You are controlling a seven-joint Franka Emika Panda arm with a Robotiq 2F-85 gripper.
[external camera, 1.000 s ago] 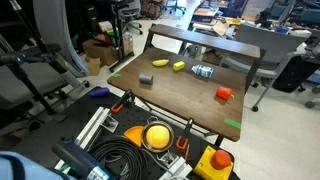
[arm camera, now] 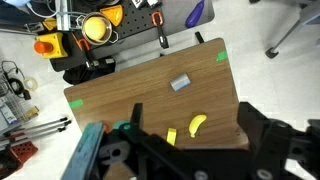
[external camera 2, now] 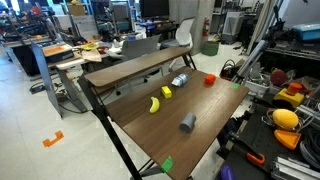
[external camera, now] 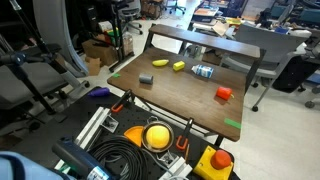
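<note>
On the brown table [external camera: 185, 95] a grey cylinder [external camera: 145, 78] lies near the left edge, with a yellow banana [external camera: 160, 62] and a small yellow block [external camera: 178, 66] behind it. A blue-and-white can [external camera: 203, 71] lies farther right, and a red object [external camera: 223, 92] sits near the right side. In the wrist view my gripper is open high over the table, its dark fingers [arm camera: 117, 148] spread wide. The grey cylinder [arm camera: 180, 82] shows beyond the gap. The left finger partly covers the red object, and the blue-and-white can is hidden there.
A raised brown shelf [external camera 2: 130, 70] spans the table's far side. Along the near side, a dark bench holds a coiled black cable [external camera: 118, 158], a round yellow object [external camera: 157, 136], orange-handled clamps and a yellow box with a red button [external camera: 220, 159]. The table's middle is bare.
</note>
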